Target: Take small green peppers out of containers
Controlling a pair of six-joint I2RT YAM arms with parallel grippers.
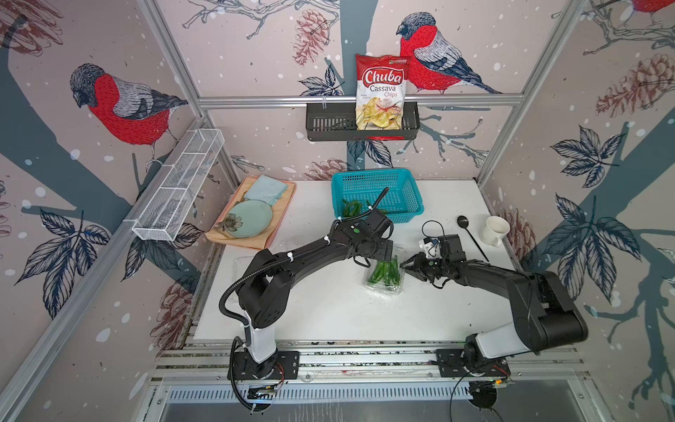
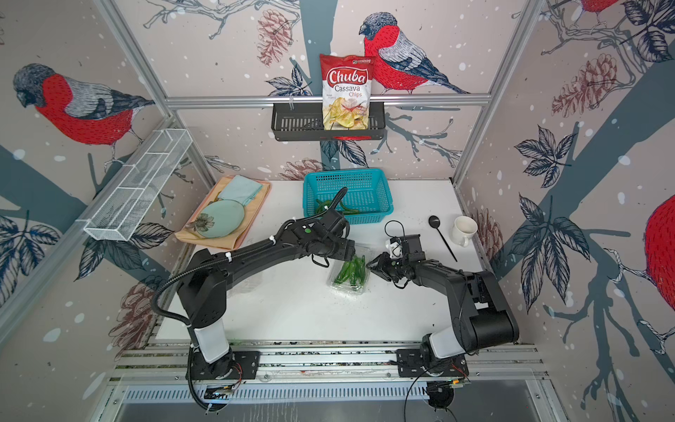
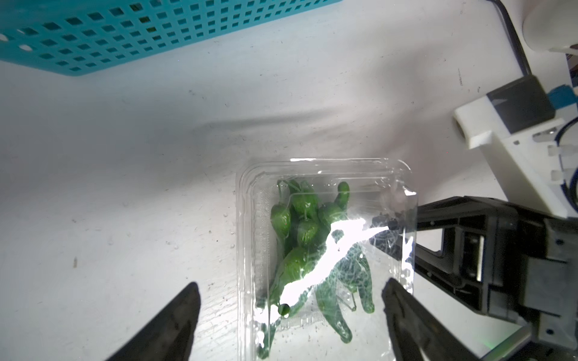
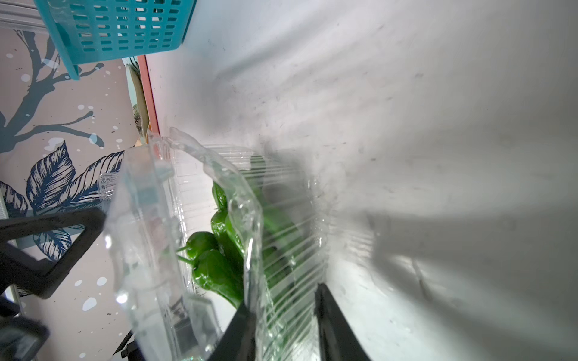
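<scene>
A clear plastic clamshell (image 3: 325, 174) holding several small green peppers (image 3: 292, 270) sits on the white table at centre. My left gripper is open over it, its fingers either side of the box in the left wrist view. My right gripper grips the clamshell's right side; in the right wrist view the plastic edge runs down between its fingers, with the peppers visible beyond it.
A teal basket (image 1: 377, 183) with green peppers stands behind. A black ladle (image 1: 472, 232) and white mug (image 1: 495, 232) are at the right, a board (image 1: 218, 235) with plate at the left. The front table is clear.
</scene>
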